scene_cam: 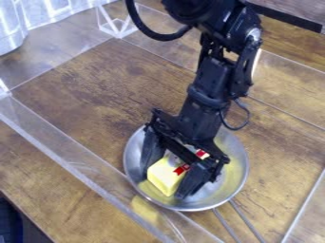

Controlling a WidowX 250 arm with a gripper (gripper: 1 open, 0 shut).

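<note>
A round metal pan [225, 187] sits on the wooden table at the lower right. Inside it lies a yellow block with a red-and-white label [165, 177]. My black gripper [172, 166] reaches down into the pan over the block, its fingers on either side of it. Whether they grip the block or stand apart from it is hard to tell, as the dark body hides much of the contact.
A clear plastic barrier [64, 153] runs along the left and lower edge of the table. Bare wood [89, 90] fills the upper left. A white cloth [19, 19] is at the top left corner.
</note>
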